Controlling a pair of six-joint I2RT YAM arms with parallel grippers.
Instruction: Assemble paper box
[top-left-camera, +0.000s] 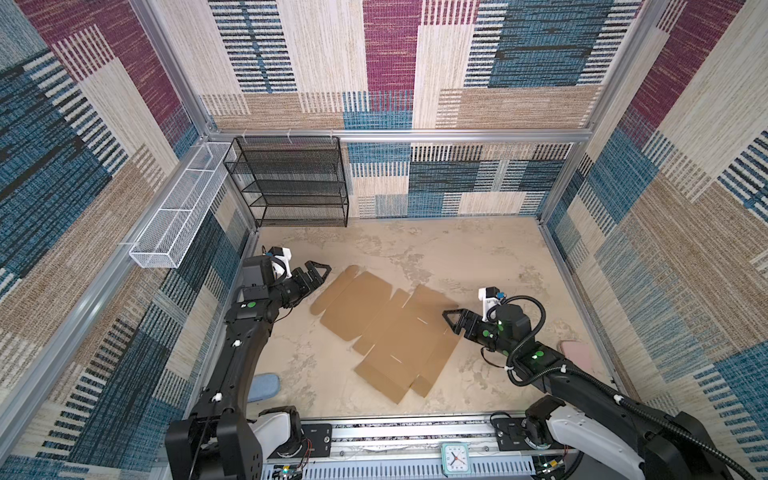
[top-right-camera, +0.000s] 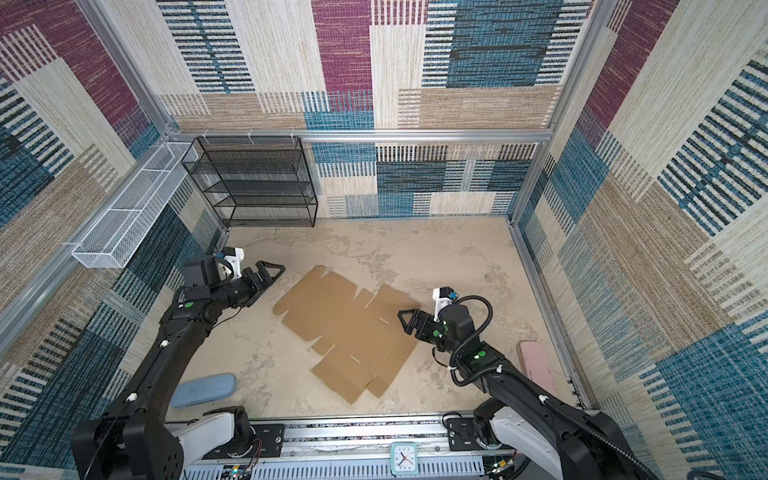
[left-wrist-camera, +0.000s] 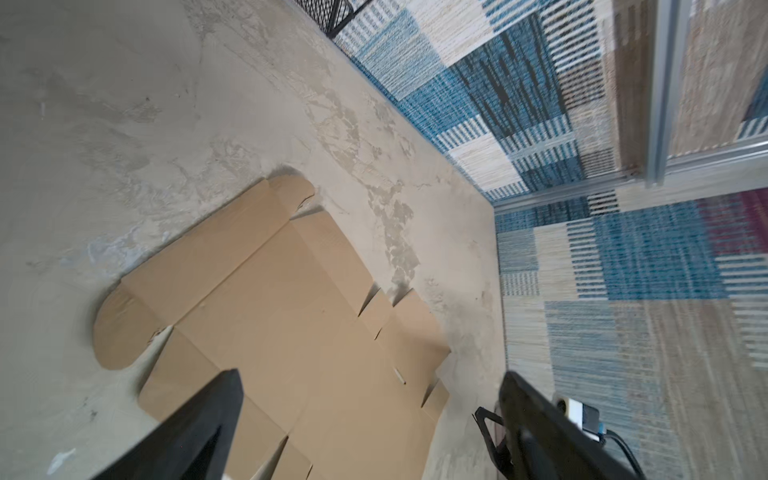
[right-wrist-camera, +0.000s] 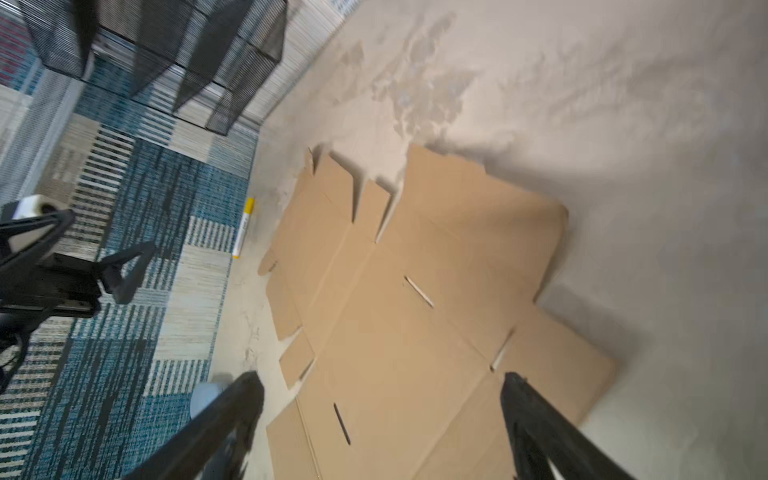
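A flat, unfolded brown cardboard box blank (top-left-camera: 392, 328) lies in the middle of the table, with slots, creases and cut flaps. My left gripper (top-left-camera: 321, 272) hangs open just beyond the blank's rounded far-left flaps. In the left wrist view part of the cardboard (left-wrist-camera: 272, 296) shows between and beyond the spread fingers. At the other side my right gripper (top-left-camera: 452, 318) is at the blank's right edge, its fingers apart. The right wrist view shows cardboard (right-wrist-camera: 392, 352) below and beyond those fingers, with nothing held; whether they touch it cannot be told.
A black wire rack (top-left-camera: 292, 180) stands at the back left, and a white wire basket (top-left-camera: 180, 208) hangs on the left wall. A blue pad (top-left-camera: 264, 386) and a pink pad (top-left-camera: 576, 356) lie near the sides. The table's back is otherwise clear.
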